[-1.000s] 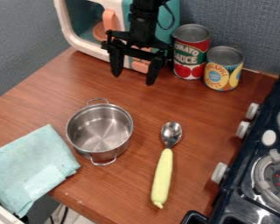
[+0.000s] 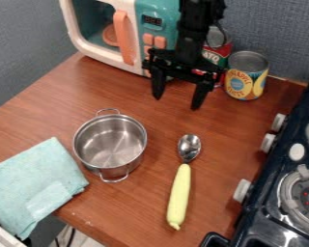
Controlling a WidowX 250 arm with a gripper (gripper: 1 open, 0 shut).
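Note:
My black gripper (image 2: 180, 89) hangs open over the back of the wooden table (image 2: 119, 203), in front of a toy microwave (image 2: 101, 24) and a red can (image 2: 214, 54), which it partly hides. Nothing shows between its fingers. A yellow can (image 2: 246, 75) stands to its right. Below it are a steel pot (image 2: 109, 147), a spoon (image 2: 189, 148) and a yellow corn cob (image 2: 180, 198) lying at the spoon's lower end.
A light blue cloth (image 2: 31, 185) lies at the table's left front edge. A black stove (image 2: 273, 212) with white knobs lines the right side. The table's middle, above the pot and spoon, is clear.
My gripper has moved right and slightly down across the front of the red can, now covering more of it. The other objects look unchanged.

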